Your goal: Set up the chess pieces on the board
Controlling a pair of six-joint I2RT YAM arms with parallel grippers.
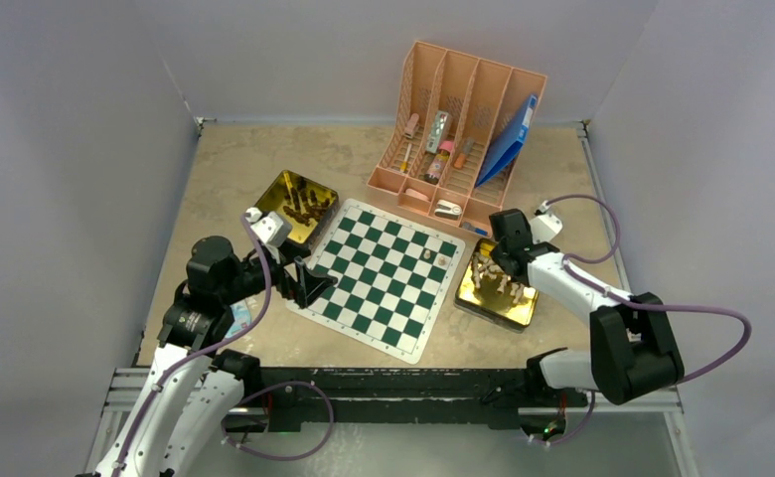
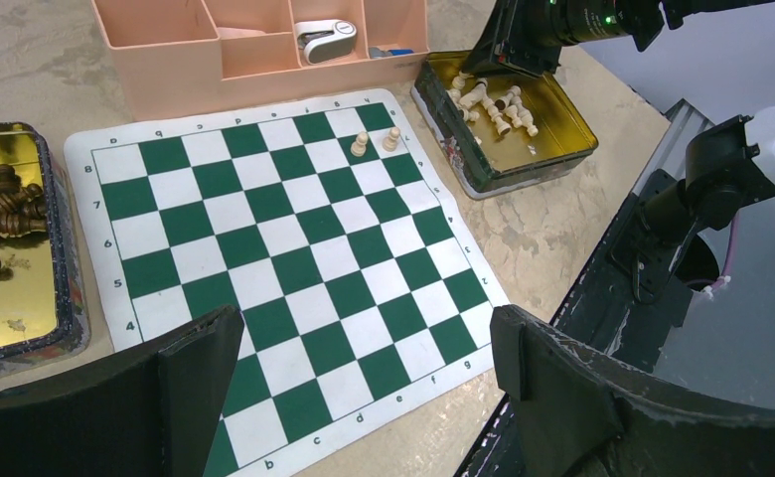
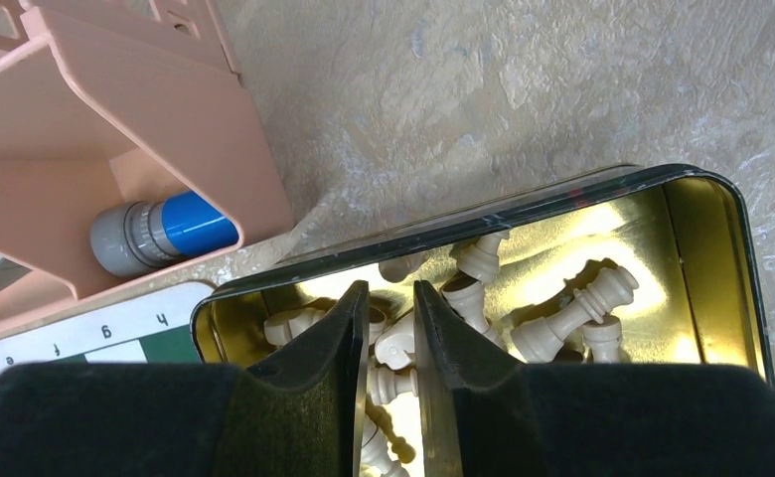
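The green-and-white chessboard [image 1: 379, 273] lies flat in the middle of the table. Two light pieces, one pawn [image 2: 360, 144] and another [image 2: 391, 139], stand upright on it near its far right corner. Several light pieces [image 3: 577, 313] lie jumbled in the right gold tin [image 1: 496, 315]. My right gripper points down over this tin, its fingers [image 3: 344, 348] a narrow gap apart; pieces show through the gap, and none is visibly gripped. Over the board's left edge, my left gripper is wide open and empty. Dark pieces [image 2: 6, 214] fill the left tin [image 2: 51, 238].
A pink organizer [image 1: 393, 184] with stationery stands behind the board, its front right corner close to the right tin. The tin's rim [image 3: 562, 204] rises beside my right fingers. Bare table [image 1: 572, 234] shows right of the organizer.
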